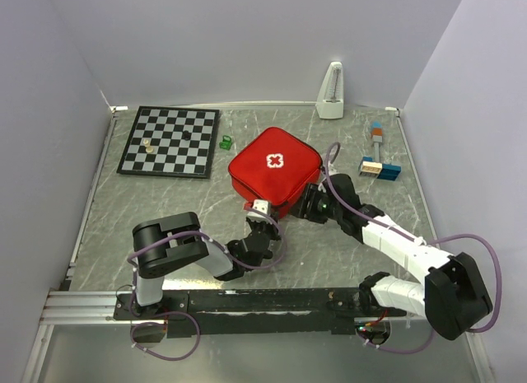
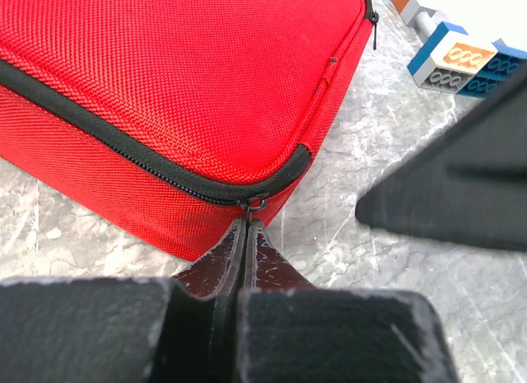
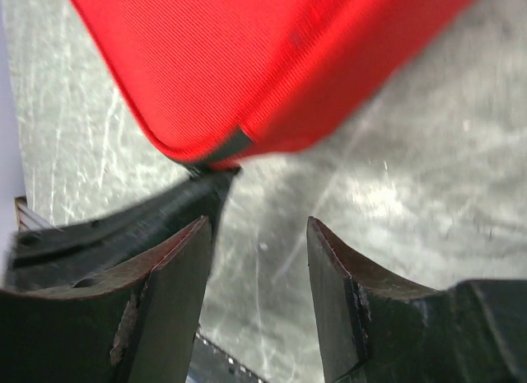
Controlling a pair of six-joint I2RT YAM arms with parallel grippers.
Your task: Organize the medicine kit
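Note:
The red medicine kit (image 1: 268,156), marked with a white cross, lies on the marble-patterned table with its lid down. A black zipper (image 2: 123,148) runs round the lid's edge, and its pull (image 2: 256,205) hangs at the front corner. My left gripper is shut at that corner, the pull's thin tab pinched between its fingertips. Just right of the same corner, my right gripper stands open with only bare table showing between its fingers. The left gripper's dark body partly blocks the right wrist view.
A checkered board (image 1: 169,142) with a few pieces lies at the back left, near a small green item (image 1: 226,142). A white metronome (image 1: 331,91) stands at the back. Toy blocks (image 1: 380,169) are on the right. The front left table is clear.

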